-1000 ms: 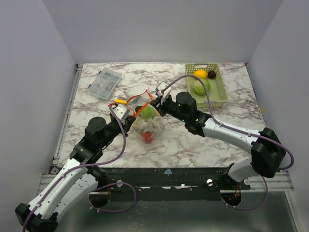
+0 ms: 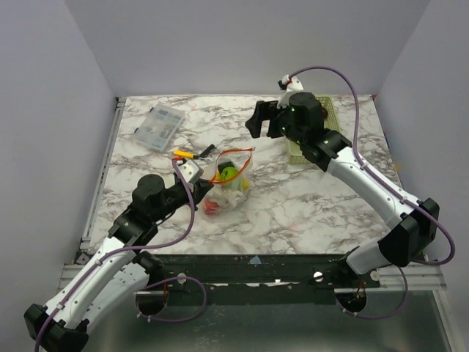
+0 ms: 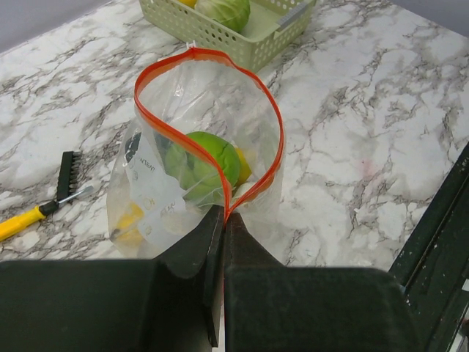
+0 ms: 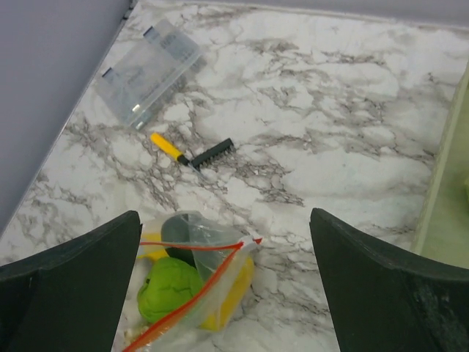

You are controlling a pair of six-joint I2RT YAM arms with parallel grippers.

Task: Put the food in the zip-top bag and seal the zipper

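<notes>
A clear zip bag with an orange zipper (image 3: 274, 110) holds a green round item (image 3: 209, 161) and yellow pieces; in the top view red shows at its bottom (image 2: 211, 207). My left gripper is shut on the edge of the bag at the zipper, whose loop gapes open. My right gripper (image 2: 264, 117) is raised above and right of the bag, open, with nothing between its wide-spread fingers in the right wrist view.
A green basket (image 3: 271, 40) with a cabbage (image 3: 220, 11) stands at the back right, partly under my right arm. A clear organizer (image 2: 157, 126), a yellow-handled screwdriver (image 2: 184, 153) and a dark brush (image 4: 212, 152) lie behind the bag.
My right gripper has risen from the bag's zipper toward the back right and now stands wide open. The left gripper has shifted slightly right with the bag edge.
</notes>
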